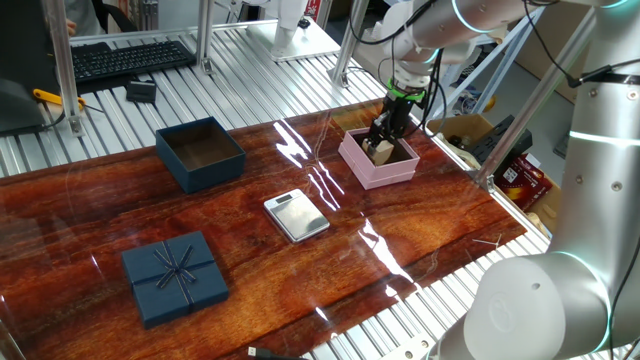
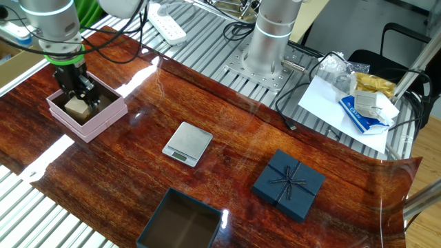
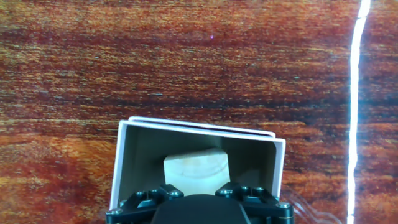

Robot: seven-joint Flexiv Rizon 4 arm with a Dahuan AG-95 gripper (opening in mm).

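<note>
A pale wooden block is inside the open pink box, at the right end of the table in exterior view 1. My gripper reaches down into that box, with its fingers at the block. In the wrist view the block shows just ahead of the gripper, with a dark finger near one side of it and another near the opposite side. Whether the fingers press on the block is hidden. The block looks low in the box; its underside is out of sight.
A silver scale lies mid-table, its top bare. Beyond it are an open, empty dark blue box and a blue lid with a bow. A cable lies by the arm's base. Bare wood separates these things.
</note>
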